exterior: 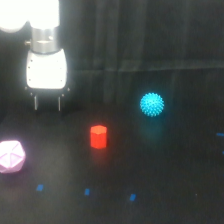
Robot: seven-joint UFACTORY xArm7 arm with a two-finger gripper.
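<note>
My gripper (47, 100) hangs at the upper left of the camera view, its white body above two thin fingers that stand apart, with nothing visible between them. A red block (98, 137) lies on the dark surface to the lower right of it. A cyan spiky ball (152, 105) sits farther right and back. A pink faceted ball (10, 156) rests at the left edge, below and left of the gripper.
Small blue marks (133, 197) dot the dark surface in front, with more at the right edge. A dark backdrop stands behind. The middle and front of the surface are otherwise clear.
</note>
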